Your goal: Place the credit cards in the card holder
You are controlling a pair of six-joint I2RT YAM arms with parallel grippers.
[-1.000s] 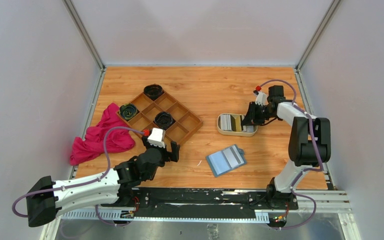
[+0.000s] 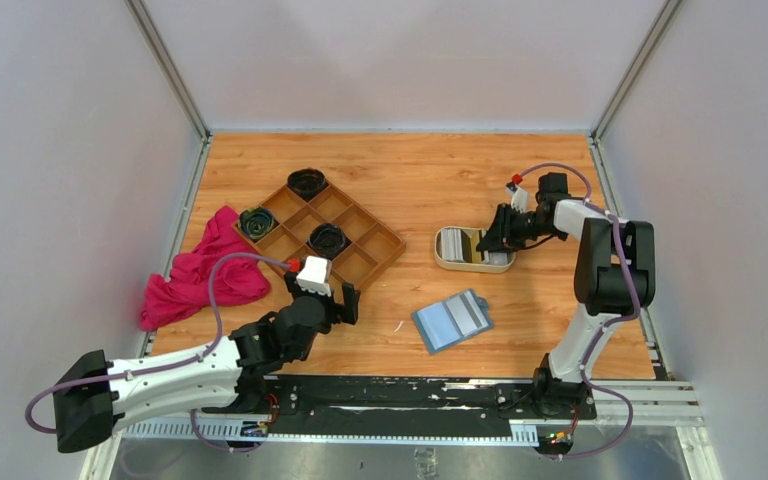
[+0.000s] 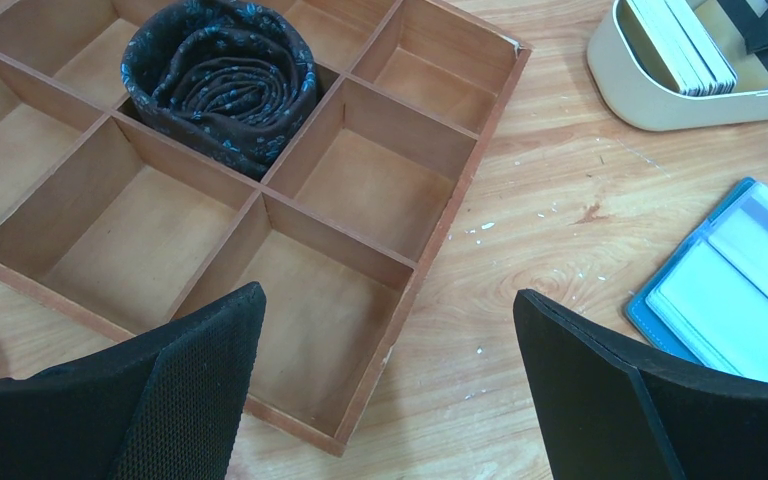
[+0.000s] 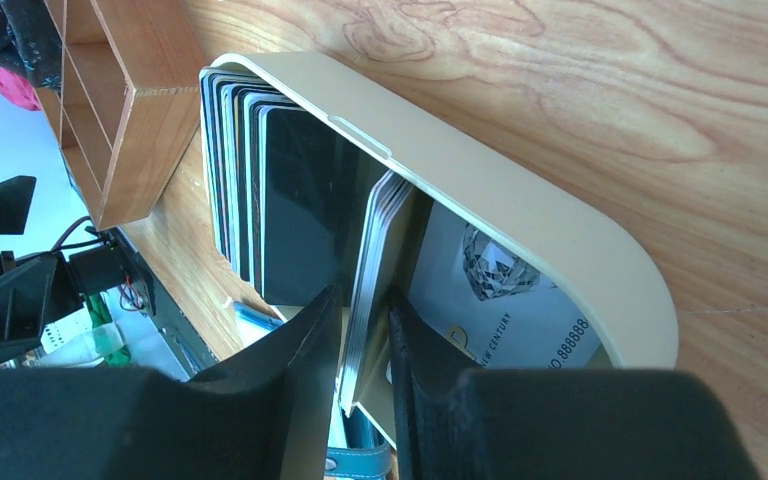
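Note:
A cream box (image 2: 475,268) holds upright cards at the right of the table. In the right wrist view, one group of cards (image 4: 238,170) leans at the box's left end. A thin stack of cards (image 4: 368,270) stands mid-box, and a card with a diamond print (image 4: 505,300) lies behind it. My right gripper is open, its fingertips reaching into the box on either side of the thin stack. The blue card holder (image 2: 452,321), with clear pockets, lies open in front of the box. Over the table at left, my left gripper is open and empty.
A wooden compartment tray (image 2: 370,245) with several rolled dark cloths stands left of the box. Left of it lies a bunched pink cloth (image 2: 205,275). Bare table surrounds the card holder, and the back of the table is clear.
The right arm has shifted slightly, its gripper staying at the right part of the box. Left arm, box and card holder look unmoved.

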